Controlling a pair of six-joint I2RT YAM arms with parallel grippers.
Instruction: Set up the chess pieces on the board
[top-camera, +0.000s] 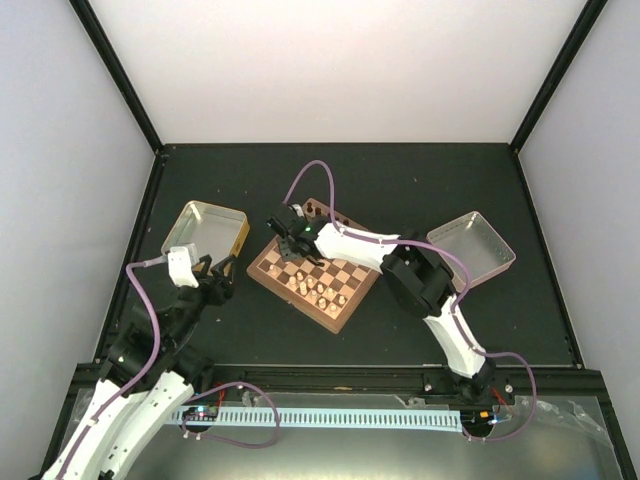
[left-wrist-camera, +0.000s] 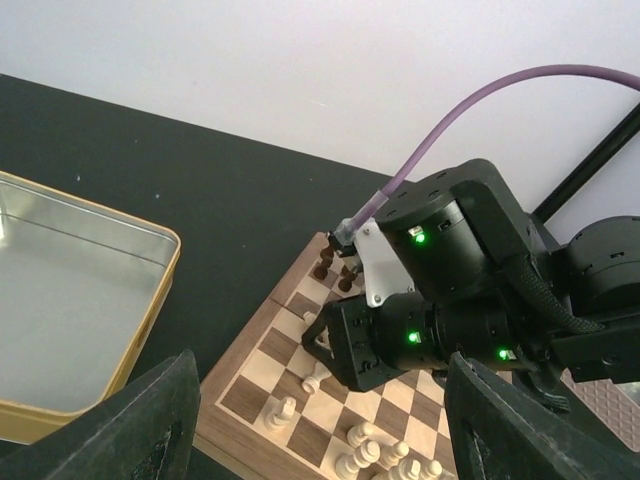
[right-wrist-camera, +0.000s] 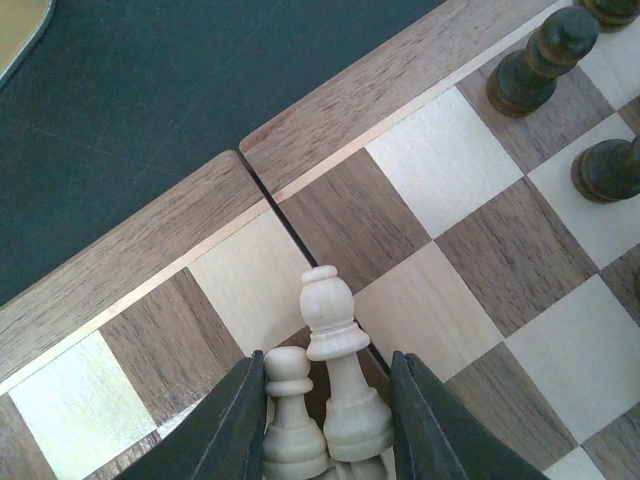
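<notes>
The wooden chessboard (top-camera: 330, 310) holds light pieces near its front and dark pieces (right-wrist-camera: 530, 65) along the back. My right gripper is low over the board's far left part, with a taller white piece (right-wrist-camera: 340, 370) and a white piece (right-wrist-camera: 292, 430) between its fingers; whether it grips them cannot be told. The taller one leans across the board's seam. My left gripper (top-camera: 222, 268) stands open beside the gold-rimmed tray, its fingers framing the left wrist view.
A gold-rimmed tray (top-camera: 240, 240) sits left of the board and a silver metal tray (top-camera: 470, 250) to the right. The dark table (top-camera: 400, 180) is clear behind the board.
</notes>
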